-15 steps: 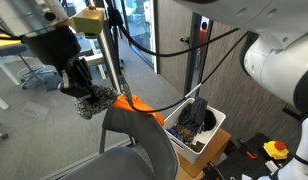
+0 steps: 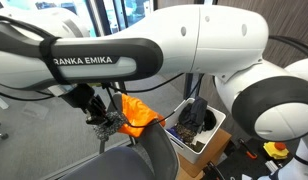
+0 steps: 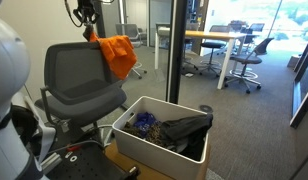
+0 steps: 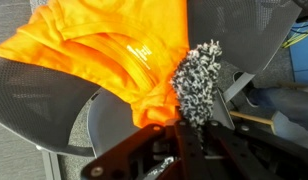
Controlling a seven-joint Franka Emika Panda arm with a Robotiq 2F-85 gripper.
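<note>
A black-and-white speckled, fuzzy cloth (image 4: 197,80) is held in my gripper, whose fingers are shut on it. In exterior view 1 this speckled cloth (image 2: 107,124) hangs below the gripper, close to the chair's back. Beside it an orange cloth (image 2: 141,112) lies over the top of the chair back, and in exterior view 2 the orange cloth (image 3: 116,55) drapes down at the chair's upper right corner. In the wrist view the orange cloth (image 4: 104,38) runs up against the speckled one; whether the fingers also pinch it is hidden.
The grey chair (image 3: 79,80) stands left of a white box (image 3: 144,146) holding dark cloth (image 3: 184,128) and small loose items. A dark upright post (image 3: 175,50) rises behind the box. Tables and chairs stand farther back.
The arm has come down and my gripper has moved slightly right with the speckled cloth, closer to the orange cloth and chair back. More of the orange cloth shows now.
</note>
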